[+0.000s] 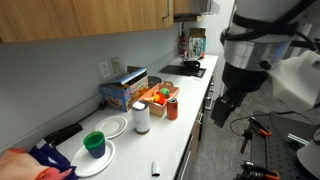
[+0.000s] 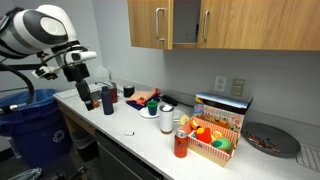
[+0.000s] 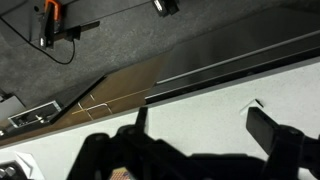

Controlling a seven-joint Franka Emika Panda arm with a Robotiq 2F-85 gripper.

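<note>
Wide apart stand the fingers of my gripper in the wrist view, with nothing between them. Below, a small white piece (image 3: 254,105) lies on the pale counter near its edge; exterior view 1 shows the same piece (image 1: 155,168) at the counter's front. A green cup (image 1: 95,145) sits on a white plate (image 1: 103,166). Farther along are a white canister (image 1: 141,118) and a red can (image 1: 172,110). In exterior view 2 my arm is at the far left, clear of the canister (image 2: 167,120) and can (image 2: 181,144).
A box of colourful toy food (image 2: 210,135) stands against the wall, with a round dark plate (image 2: 272,140) to its right. Blue and red cloth (image 1: 58,162) lies by the plate. Wooden cupboards (image 2: 245,25) hang above. The front middle of the counter is mostly bare.
</note>
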